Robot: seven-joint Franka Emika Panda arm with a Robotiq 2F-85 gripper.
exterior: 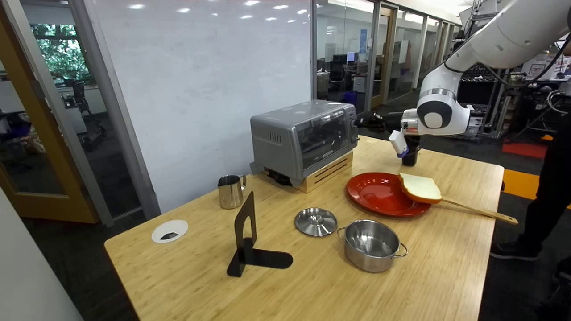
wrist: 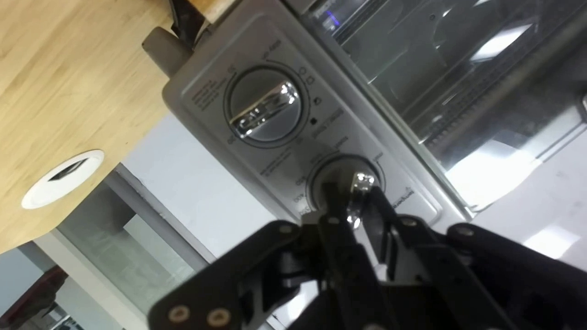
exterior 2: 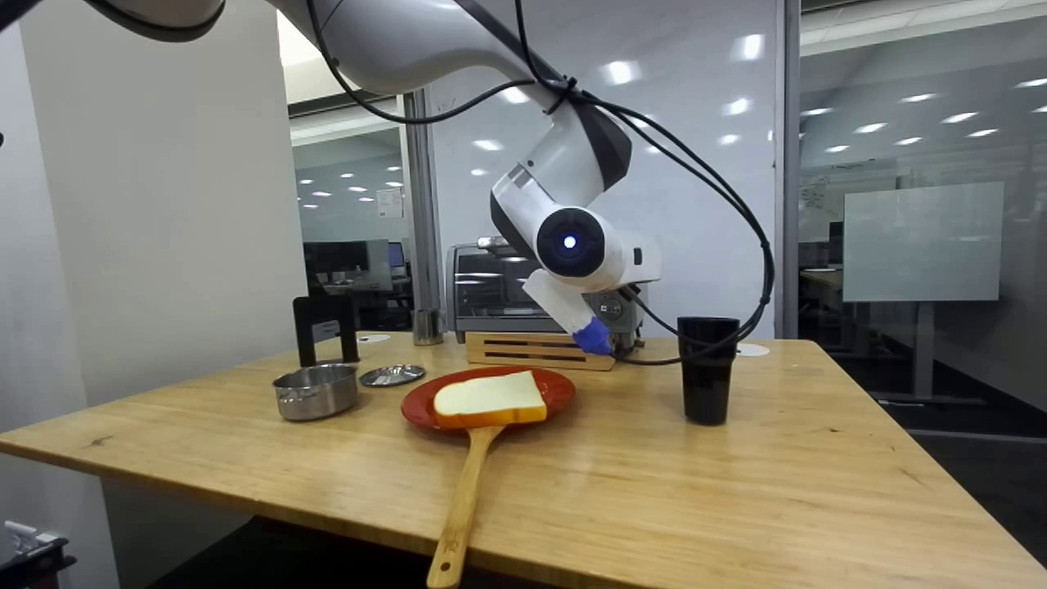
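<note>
A grey toaster oven (exterior: 299,133) stands on a slatted wooden stand, its glass door closed. In the wrist view its control panel shows two round knobs with chrome ridges. My gripper is at the temperature knob (wrist: 361,181), the one nearer the fingers, and is shut on its chrome ridge with one finger on either side. The other knob (wrist: 264,104) is free, farther up the panel. From exterior view 1, the gripper (exterior: 359,121) reaches the oven's right front side; in exterior view 2 the arm hides the fingers.
Below the arm are a red plate (exterior: 369,195) and a bread slice (exterior: 421,187) on a wooden spatula (exterior: 482,211). A black cup (exterior 2: 707,378) stands close to the wrist. A steel pot (exterior: 370,246), lid (exterior: 316,221), pitcher (exterior: 230,192) and black bookend (exterior: 273,259) occupy the table's other side.
</note>
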